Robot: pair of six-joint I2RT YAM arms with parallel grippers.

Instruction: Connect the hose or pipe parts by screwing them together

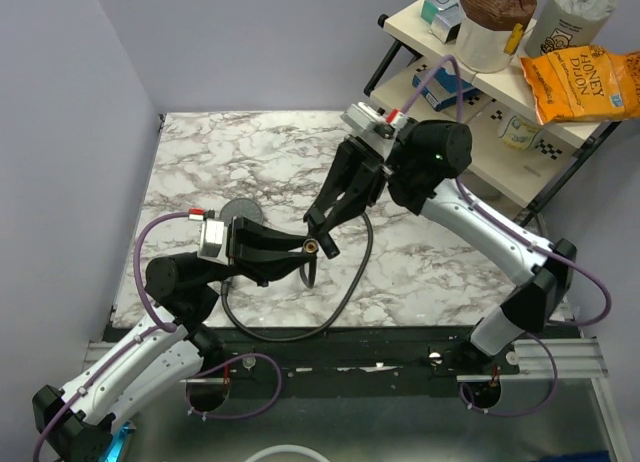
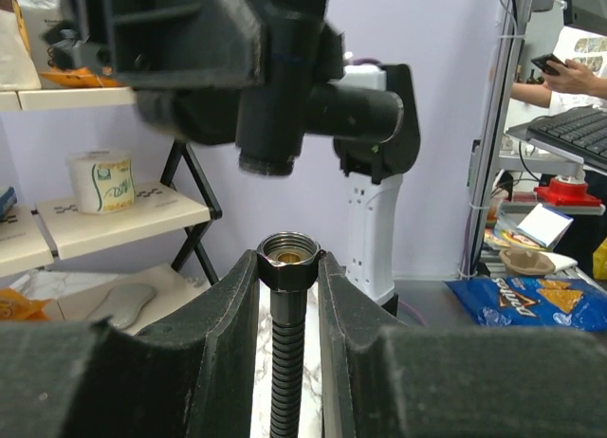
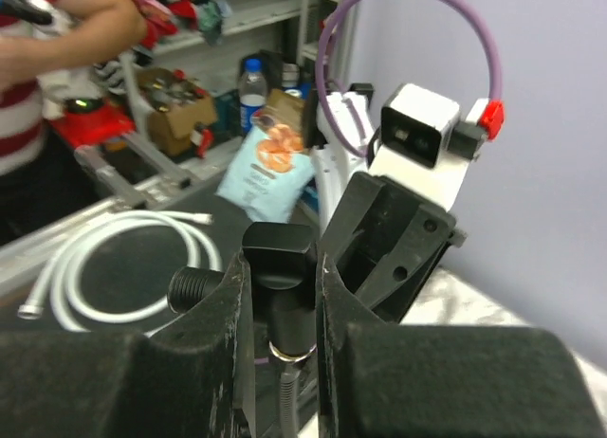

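My left gripper is shut on the threaded metal end of the hose (image 2: pixel 287 362), which points upward with its brass opening showing. Just above it, my right gripper holds a black fitting (image 3: pixel 281 253) with a short threaded side. In the left wrist view the fitting's round lower end hangs over the hose end, apart from it; in the top view the two are close together. The rest of the dark hose (image 1: pixel 355 282) loops over the marble table.
A shelf unit (image 1: pixel 420 17) with packages stands at the back right. The marble table (image 1: pixel 190 152) is clear at the back left. A coiled white hose (image 3: pixel 123 310) lies in front of the marble table.
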